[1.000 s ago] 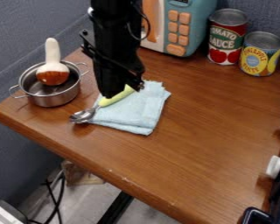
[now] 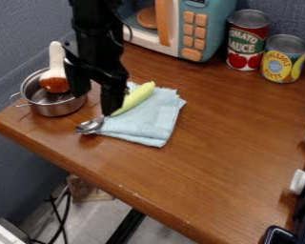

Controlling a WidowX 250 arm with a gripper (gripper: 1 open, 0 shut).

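My black gripper (image 2: 113,91) hangs over the left part of the wooden table, just left of a yellow banana-like object (image 2: 137,95) on a folded light-blue cloth (image 2: 152,126). A metal spoon (image 2: 91,125) lies at the cloth's left edge, below the fingers. A steel pot (image 2: 53,101) stands to the left, with a brown-and-white utensil (image 2: 56,64) in it, partly behind the arm. Whether anything is between the fingers is hard to tell against the dark body.
A toy microwave (image 2: 193,29), a tomato can (image 2: 246,40) and a yellow can (image 2: 284,59) stand at the back. A dark appliance (image 2: 295,219) sits at the right edge. The table's middle and front are clear.
The gripper has shifted a little left, uncovering more of the yellow object and coming closer to the pot. The objects on the table appear unmoved.
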